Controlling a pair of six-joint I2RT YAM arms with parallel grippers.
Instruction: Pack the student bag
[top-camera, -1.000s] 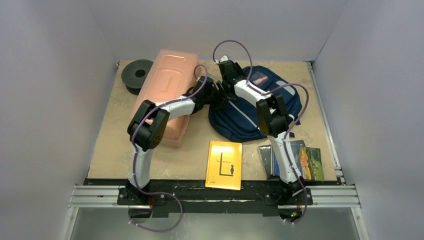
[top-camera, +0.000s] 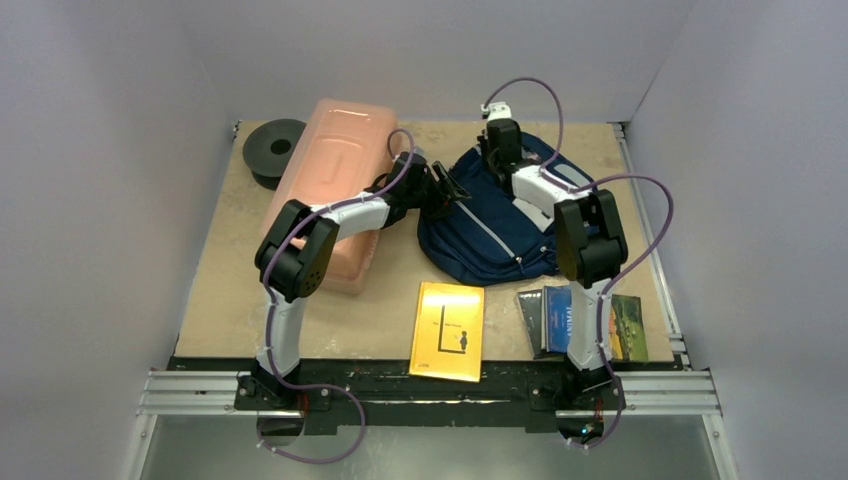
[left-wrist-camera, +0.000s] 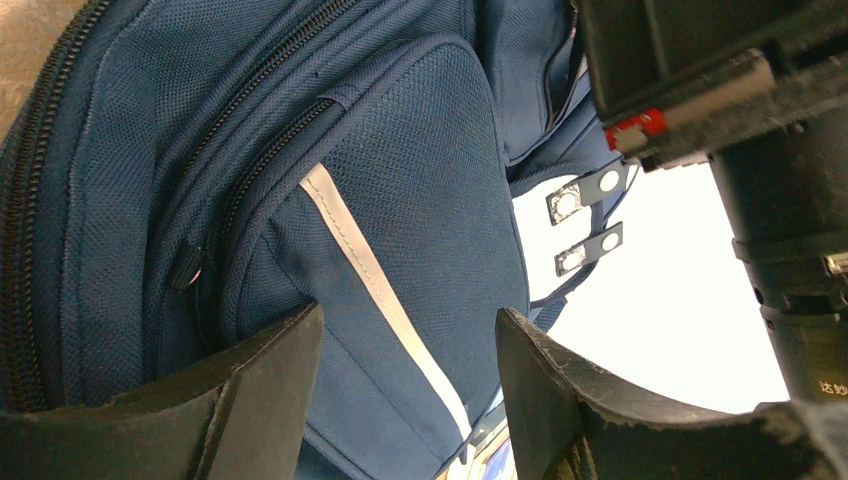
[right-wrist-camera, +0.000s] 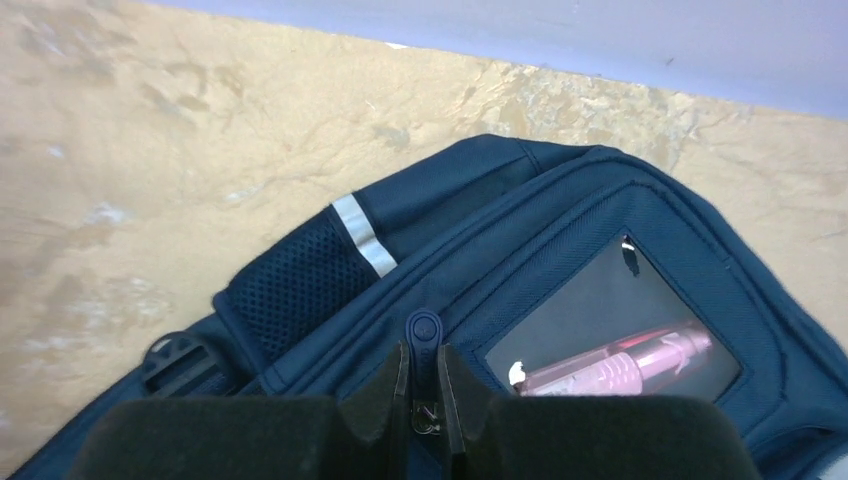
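Observation:
A navy backpack (top-camera: 470, 240) lies flat on the table, with a mesh side pocket (right-wrist-camera: 290, 300) and a clear window showing a pink bottle (right-wrist-camera: 610, 372). My right gripper (top-camera: 490, 150) is over its upper part, shut on a dark zipper pull (right-wrist-camera: 424, 330). Near the bag's left end, my left gripper (top-camera: 445, 185) stands open above a pocket (left-wrist-camera: 410, 200) with a pale strip, nothing between its fingers. Part of the other arm fills the upper right of the left wrist view.
A pink box (top-camera: 330, 160) stands left, beside a black round object (top-camera: 262, 155). A yellow book (top-camera: 447, 330) lies at the front middle, and several books (top-camera: 628, 328) at the front right. Bare table (right-wrist-camera: 150, 200) borders the bag.
My right gripper and arm have moved right along the bag, away from the left gripper. The left arm has hardly moved in the top view.

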